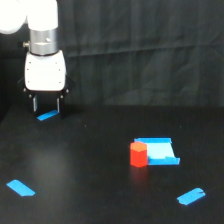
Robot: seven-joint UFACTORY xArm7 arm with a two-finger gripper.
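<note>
A red block (138,155) stands on the dark table, overlapping the left side of a white square patch with a blue border (164,150). Whether the block rests on the patch or just in front of it, I cannot tell. My white arm comes down at the upper left, and its gripper (46,104) points downward there, far from the block. The two dark fingers stand apart, with nothing seen between them.
One blue strip (47,115) lies on the table below the gripper. Another strip (20,188) is at the front left, and a third strip (191,196) at the front right. A dark curtain (140,50) hangs behind. The middle of the table is bare.
</note>
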